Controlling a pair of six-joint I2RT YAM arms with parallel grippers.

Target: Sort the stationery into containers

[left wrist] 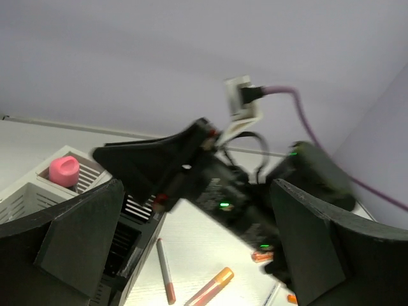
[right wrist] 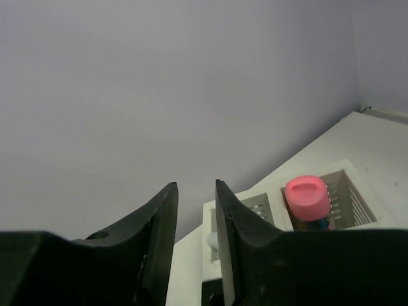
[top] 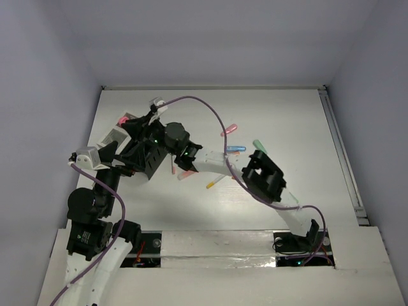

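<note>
The pale organiser box (left wrist: pixel 29 199) with slatted walls, dark in its near part, stands at the left of the table. A pink rounded item (right wrist: pixel 307 197) sits in one of its compartments, with a bit of blue showing beneath it. My right gripper is above the box, its fingers slightly apart and nothing between them. My left gripper stands open and empty at the box's near side. Loose on the table lie a pink marker (top: pixel 229 129), a blue marker (top: pixel 236 148), a green marker (top: pixel 259 146) and a red marker (left wrist: pixel 209 288).
My right arm (top: pixel 217 161) stretches across the table's middle and partly covers several pens. A thin white marker with a salmon cap (left wrist: pixel 166 271) lies close by the box. Walls enclose the table, and its far right area is bare.
</note>
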